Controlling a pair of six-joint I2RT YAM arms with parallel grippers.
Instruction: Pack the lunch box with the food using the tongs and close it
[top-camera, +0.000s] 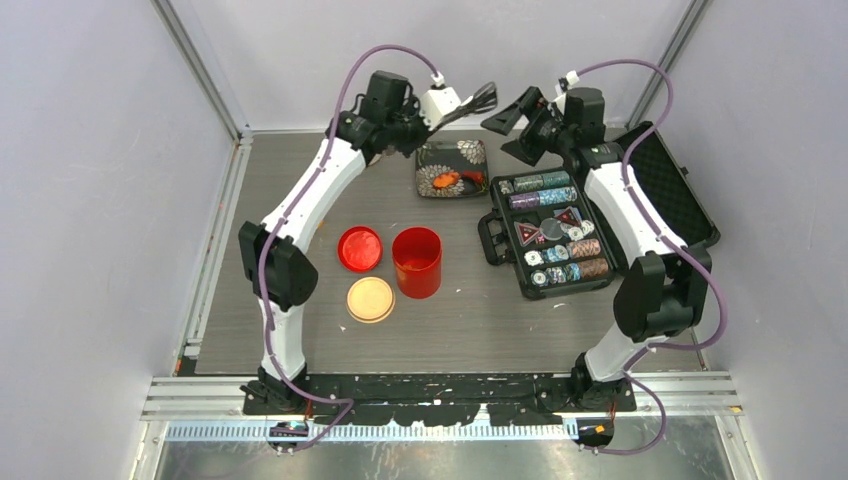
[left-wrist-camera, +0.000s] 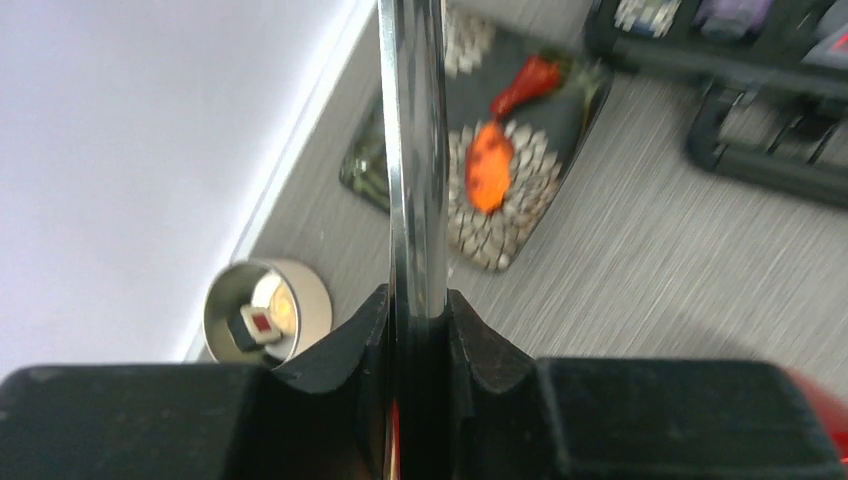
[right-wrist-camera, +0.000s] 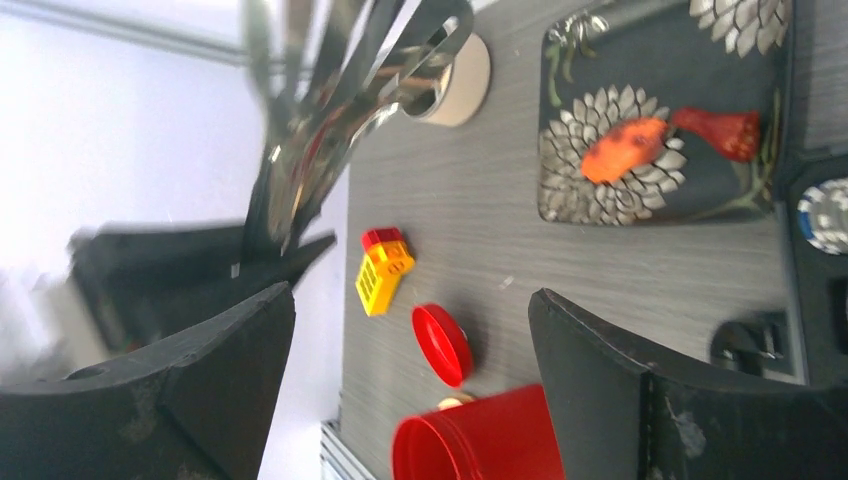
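Note:
High over the back of the table, my left gripper (top-camera: 436, 106) is shut on a shiny metal utensil (top-camera: 481, 101) with a several-pronged head. Its metal shaft (left-wrist-camera: 412, 150) rises between the fingers in the left wrist view; the prongs (right-wrist-camera: 315, 130) are blurred in the right wrist view. My right gripper (top-camera: 497, 138) is open and empty, its fingers turned toward the utensil but apart from it. Below lies a black, flower-patterned tray (top-camera: 433, 158) bearing an orange food piece (right-wrist-camera: 622, 152) and a red pepper-like piece (right-wrist-camera: 728, 132).
An open black case (top-camera: 522, 284) of chips lies right of the tray. A red cup (top-camera: 417, 262), red dish (top-camera: 359, 249) and cream round piece (top-camera: 370, 300) occupy the middle. A cream cup (left-wrist-camera: 312, 306) stands back left. Bare table (top-camera: 470, 340) shows in front.

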